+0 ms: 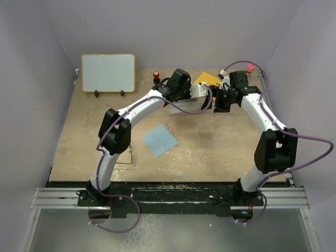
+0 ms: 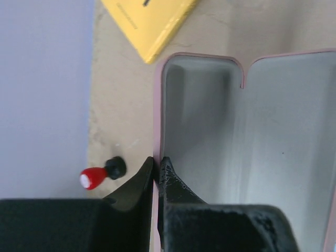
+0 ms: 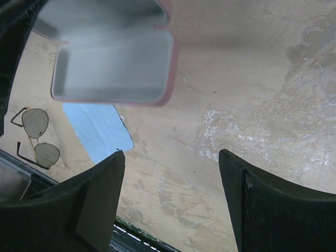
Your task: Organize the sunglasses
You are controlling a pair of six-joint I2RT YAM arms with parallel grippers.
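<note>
My left gripper is shut on the pink rim of a grey two-part case (image 2: pixel 205 126), which is lifted and spread open above the middle of the table. In the right wrist view the case (image 3: pixel 113 68) hangs over a light blue cloth (image 3: pixel 100 131). My right gripper is open to the right of the case, nothing between its fingers. A pair of sunglasses (image 3: pixel 44 154) lies on the table left of the cloth in the right wrist view.
A yellow item (image 2: pixel 147 23) and a red-and-black object (image 2: pixel 93 177) stand at the back. A whiteboard (image 1: pixel 108 72) is at the back left. The table's right part below the right arm is clear.
</note>
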